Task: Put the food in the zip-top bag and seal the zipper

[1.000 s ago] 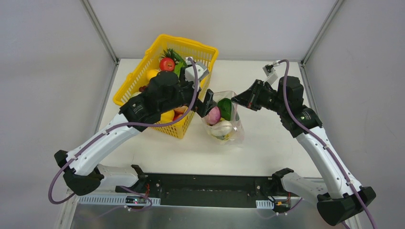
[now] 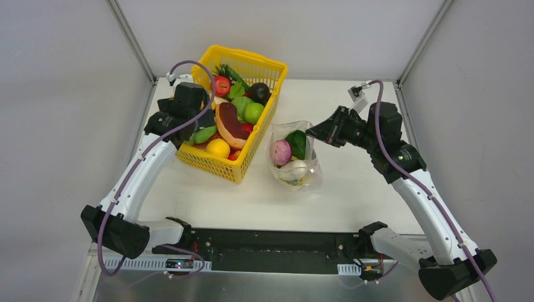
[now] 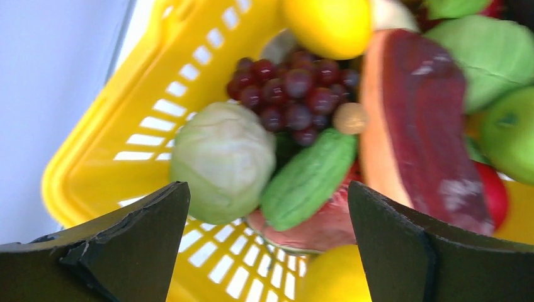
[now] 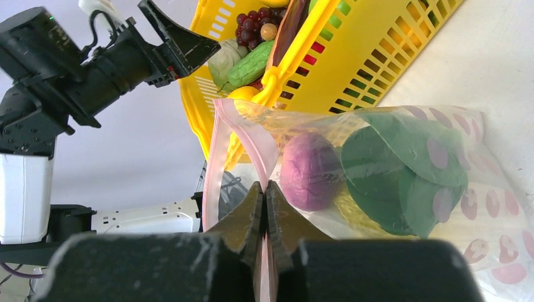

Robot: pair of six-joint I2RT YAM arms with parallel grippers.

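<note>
A clear zip top bag (image 2: 314, 171) stands open on the table, holding a purple onion-like item (image 2: 280, 151), a dark green pepper-like item (image 2: 296, 144) and a pale item (image 2: 293, 170). My right gripper is shut on the bag's pinkish rim (image 4: 252, 139). Over the left part of the yellow basket (image 2: 259, 63), my left gripper stands open with nothing between its fingers. Below it lie a pale round cabbage-like item (image 3: 220, 160), a green cucumber (image 3: 310, 179) and dark red grapes (image 3: 296, 94).
More food fills the basket: an eggplant-like piece (image 2: 232, 125), a yellow fruit (image 2: 218, 148), a tomato (image 2: 221, 85) and an avocado (image 2: 259, 92). The basket's wall rises close to the bag's left. White table (image 2: 352, 195) is bare to the right and in front.
My left gripper has swung left from the bag's mouth to above the basket's left part. The right arm and the bag stay where they were.
</note>
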